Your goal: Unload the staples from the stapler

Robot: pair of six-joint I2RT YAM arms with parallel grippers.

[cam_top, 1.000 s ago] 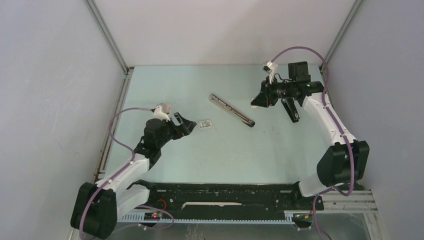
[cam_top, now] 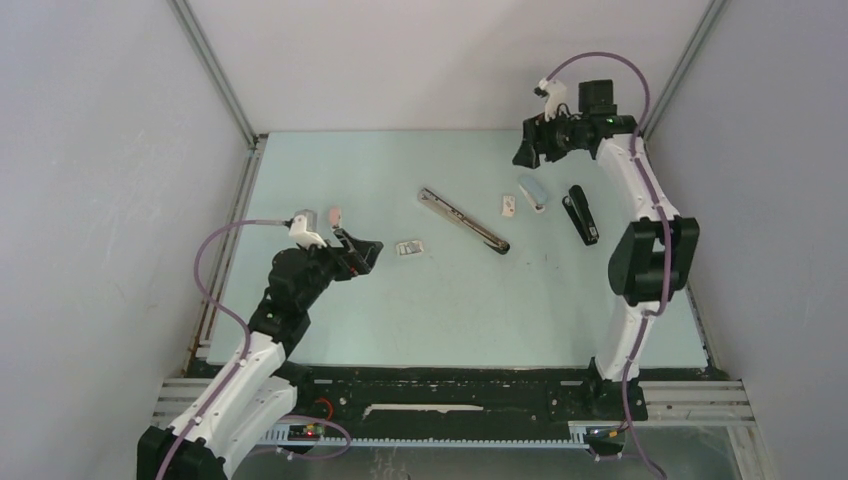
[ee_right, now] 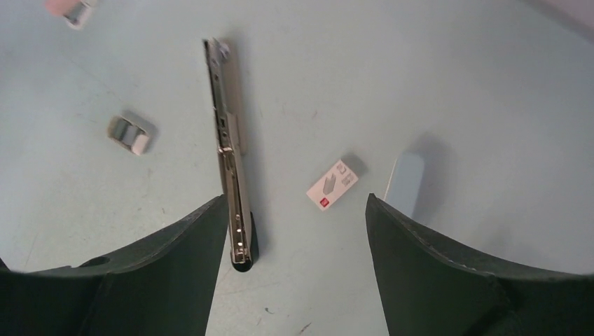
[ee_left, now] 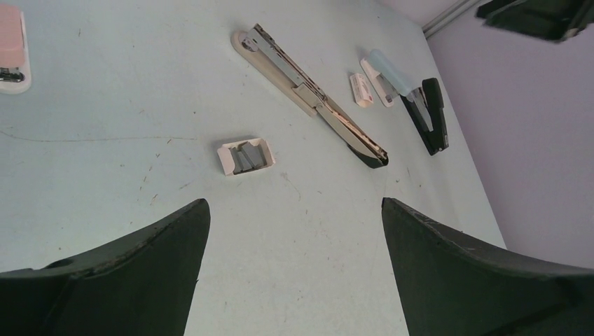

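A long metal stapler [cam_top: 462, 220] lies opened out mid-table, also seen upright in the right wrist view [ee_right: 235, 189]. A small open box with grey staple strips [ee_left: 245, 156] lies left of it, a closed small box [ee_right: 331, 185] right of it. A light blue stapler [cam_top: 531, 190], a black stapler [cam_top: 580, 213] and a pink stapler [ee_left: 11, 45] lie around them. My left gripper is open above the table near the pink stapler, holding nothing. My right gripper is open at the back right, above and behind the blue stapler, holding nothing.
The table [cam_top: 440, 310] has clear room in front and at the back left. White walls surround it at the back and sides; the right arm stands along the right side.
My right arm moved back, uncovering the blue stapler and small box. My left arm has shifted slightly up, and a little toward the table's left side and front.
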